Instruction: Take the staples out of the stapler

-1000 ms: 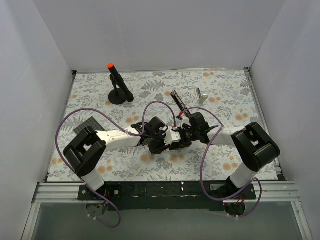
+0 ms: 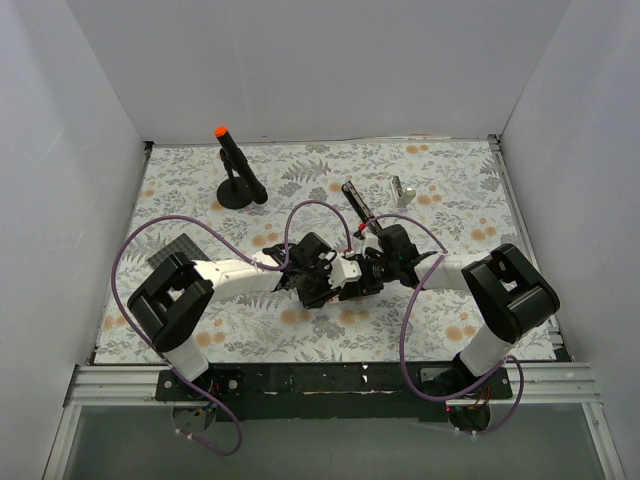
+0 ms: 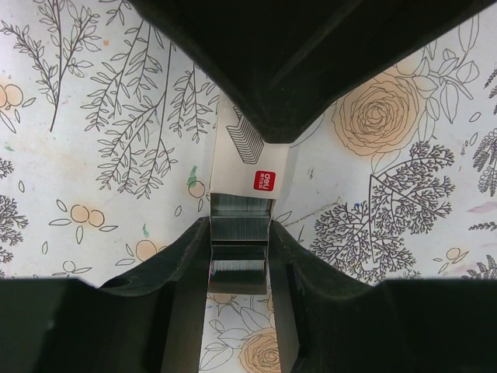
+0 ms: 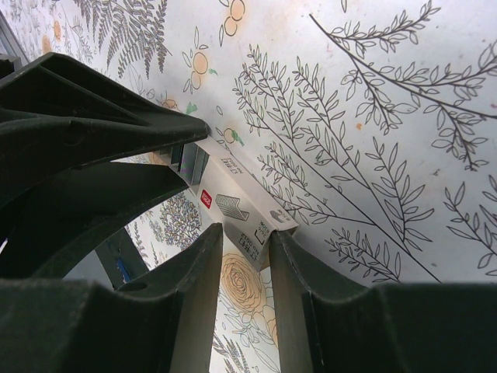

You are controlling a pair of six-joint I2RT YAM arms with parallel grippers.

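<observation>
The white box of staples with a red deli label lies on the patterned mat between both arms, its metal staples (image 3: 240,225) showing at one open end. My left gripper is shut on that metal end. My right gripper is at the other, white end of the box of staples, one finger on each side of it; whether it grips firmly is hard to tell. In the top view both grippers (image 2: 335,290) meet at the centre of the mat, largely hiding the box of staples.
A black stand with an orange-topped cylinder (image 2: 245,170) stands at the back left. A long dark object (image 2: 356,200) and a small white item (image 2: 403,196) lie at the back right. A dark grid pad (image 2: 175,250) lies at the left.
</observation>
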